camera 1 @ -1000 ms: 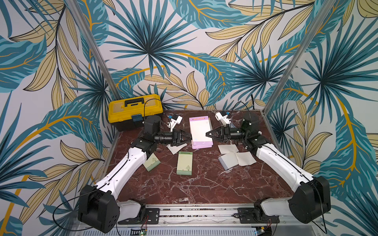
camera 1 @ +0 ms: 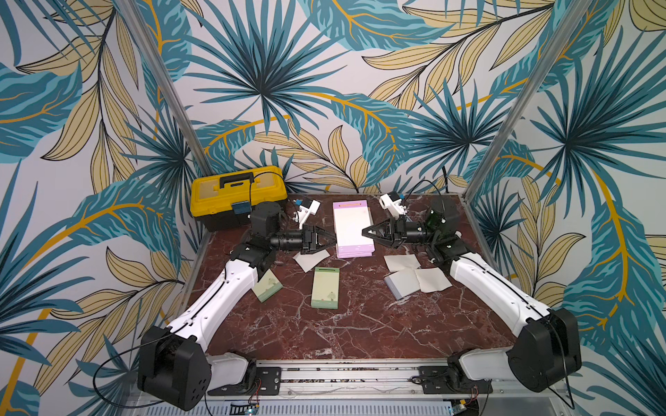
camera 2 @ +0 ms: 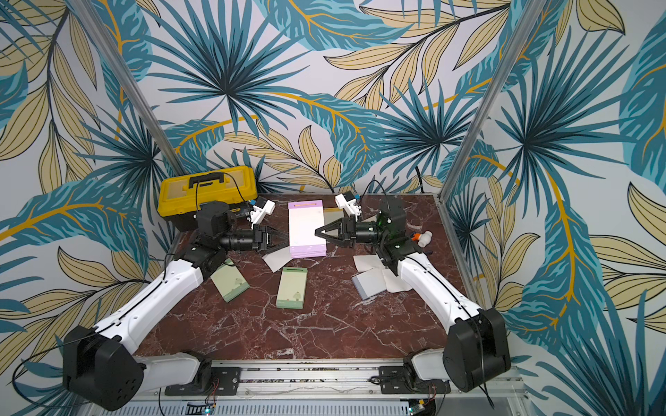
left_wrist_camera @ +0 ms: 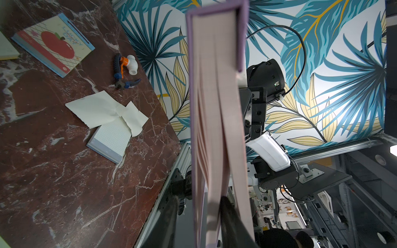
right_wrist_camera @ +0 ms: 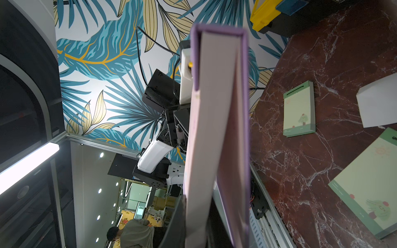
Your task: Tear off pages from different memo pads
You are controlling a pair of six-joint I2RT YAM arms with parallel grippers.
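Note:
The pink-purple memo pad (camera 1: 353,228) is held upright between my two arms, its pale top page facing the top cameras. On its right edge my right gripper (camera 1: 365,234) is shut on a thick block of its pages (right_wrist_camera: 213,124); in the right wrist view, one finger sits between that block and the back cover. At the left edge, my left gripper (camera 1: 334,242) is part open around the pad. In the left wrist view, a gap shows between one finger and the purple back cover, while the other reaches among the fanned pages (left_wrist_camera: 206,140).
A green memo pad (camera 1: 324,287) lies at front centre, another green pad (camera 1: 267,285) left of it. A loose white sheet (camera 1: 311,260) is nearby. A white pad (camera 1: 401,284) with loose sheets lies right; an apple-cover pad (left_wrist_camera: 53,45) is behind. A yellow toolbox (camera 1: 236,190) stands back left.
The memo pad has shifted slightly upward in the top left view, and its front page sits a little differently. Both arms stay nearly in place.

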